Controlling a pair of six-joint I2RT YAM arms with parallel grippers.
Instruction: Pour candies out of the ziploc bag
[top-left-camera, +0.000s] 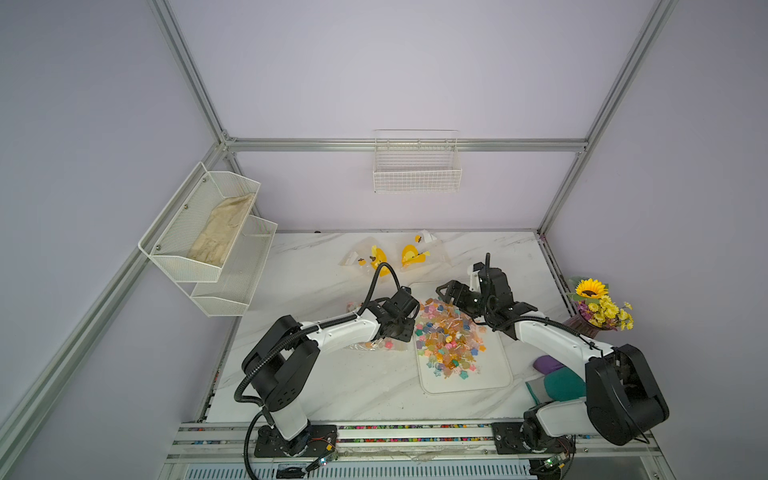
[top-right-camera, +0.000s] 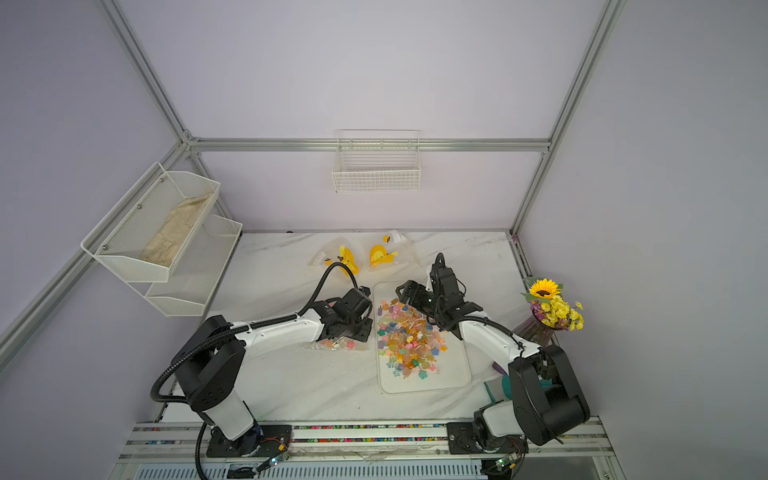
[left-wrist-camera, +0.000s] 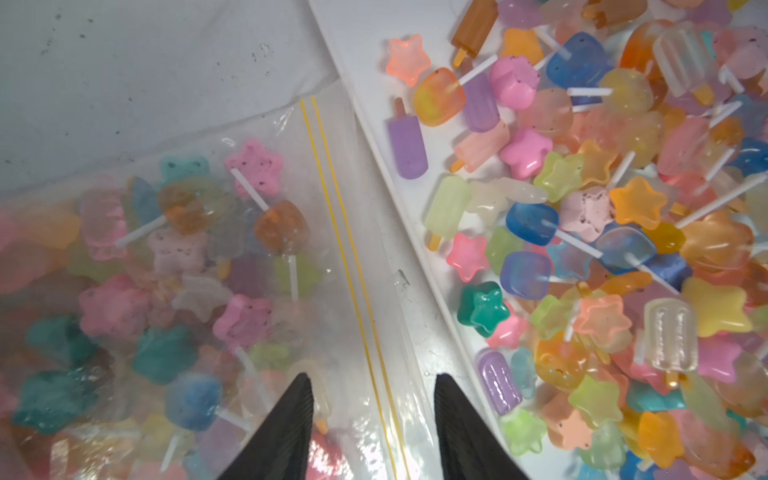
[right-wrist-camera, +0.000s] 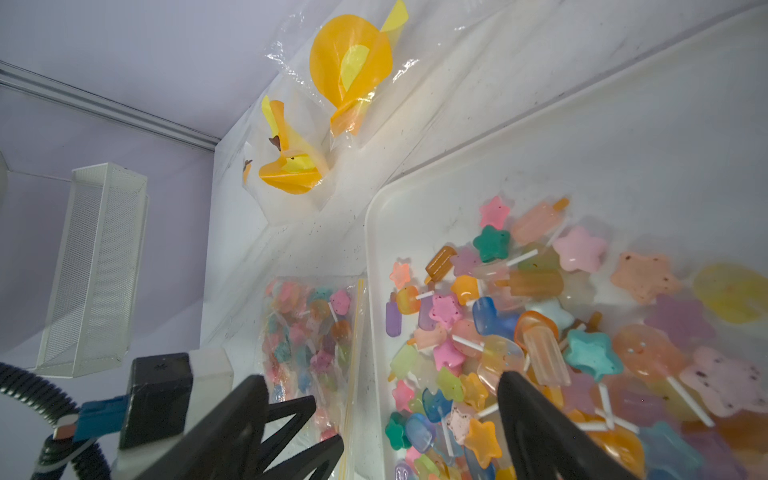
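Note:
A clear ziploc bag (left-wrist-camera: 160, 320) full of colourful candies lies flat left of a white tray (right-wrist-camera: 608, 168) holding a pile of candies (top-left-camera: 448, 344). My left gripper is open above the bag's zip edge beside the tray, nothing between its fingers. My right gripper hangs open over the upper part of the tray, above the candies, nothing between its fingers.
Two clear bags with yellow items (top-right-camera: 382, 254) lie at the back. A basket of sunflowers (top-left-camera: 596, 304) stands at the right, teal and purple items below it. Wire shelves hang on the left. Table is clear at front left.

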